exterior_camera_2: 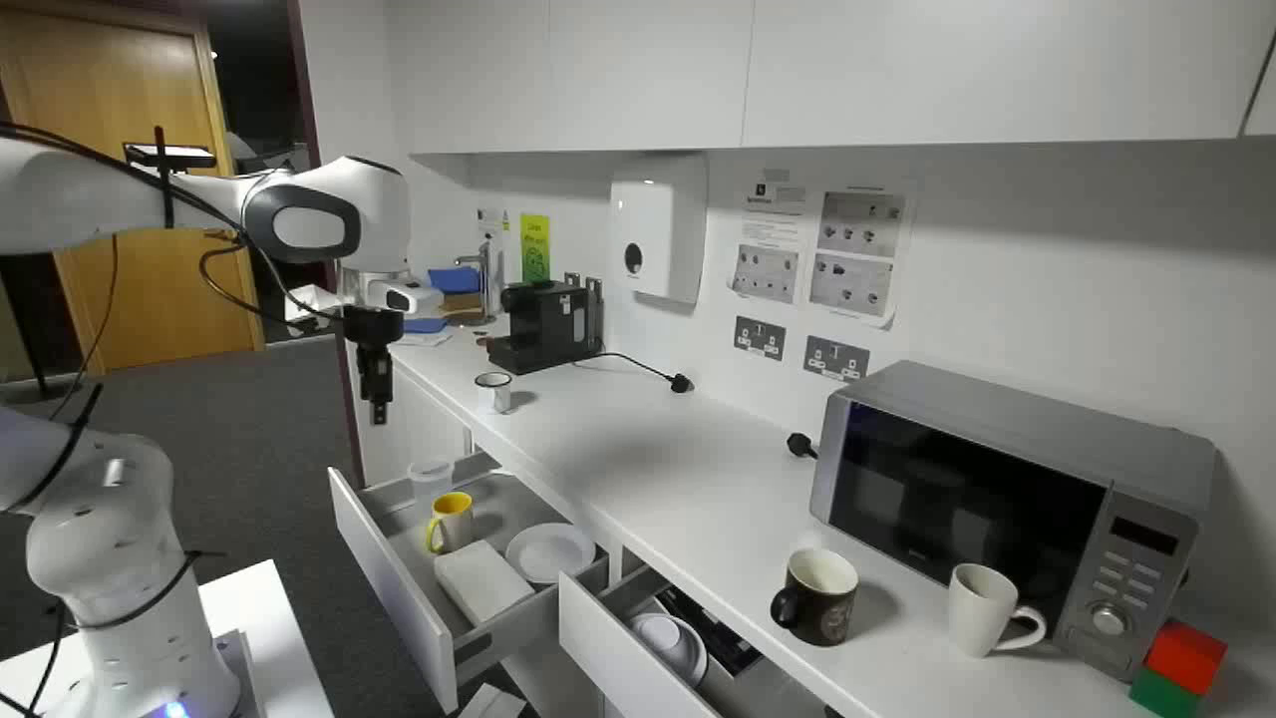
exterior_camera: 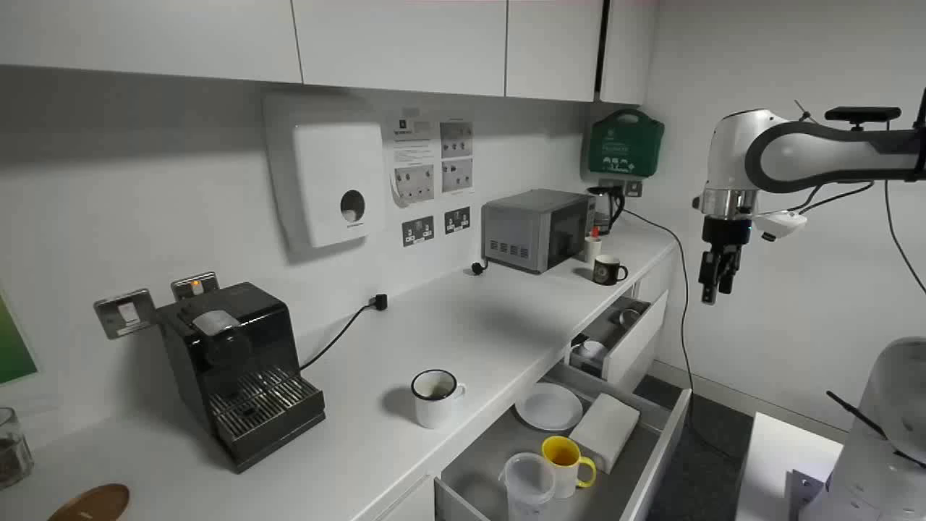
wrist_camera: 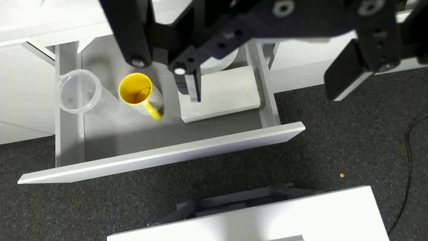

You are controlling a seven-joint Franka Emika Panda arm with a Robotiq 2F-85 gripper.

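Observation:
My gripper [exterior_camera: 719, 286] hangs fingers-down in the air above the open lower drawer. In the wrist view the gripper is open, its two fingers far apart with nothing held. Inside the drawer [wrist_camera: 132, 136] stands a white mug with a yellow inside and handle [wrist_camera: 135, 89]. Left of it in the wrist view is a clear plastic container [wrist_camera: 78, 91]; to the right lies a white box [wrist_camera: 228, 92], partly behind a finger. A white plate [exterior_camera: 548, 407] lies in the same drawer. On the counter stands a white mug with a black rim [exterior_camera: 434, 408].
A second drawer [exterior_camera_2: 646, 646] stands open, holding white dishes. The counter bears a coffee machine [exterior_camera: 239, 373], a microwave [exterior_camera_2: 957, 467], a black mug [exterior_camera_2: 818, 598], a tall white mug [exterior_camera_2: 987, 608] and red and green blocks [exterior_camera_2: 1184, 658]. The counter's middle is clear.

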